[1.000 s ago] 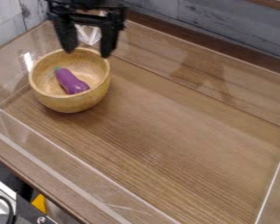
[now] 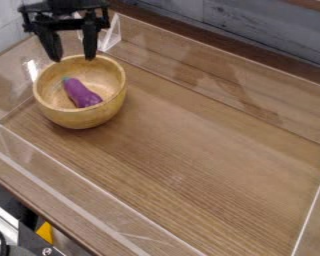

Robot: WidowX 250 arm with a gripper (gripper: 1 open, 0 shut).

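A purple eggplant-like object (image 2: 83, 94) lies inside a round wooden bowl (image 2: 107, 112) at the left of the camera view. My dark gripper (image 2: 69, 48) is above the back rim of the bowl, its fingers pointing down. The top of the gripper is cut off by the frame. I see nothing clearly held in it; how far its fingers are apart is hard to tell.
The wooden table (image 2: 210, 150) is clear across the middle and right. At the lower left, past the table's edge, a yellow item and dark cables show.
The gripper has come a little to the left above the bowl's back rim. The bowl and purple object have not visibly moved.
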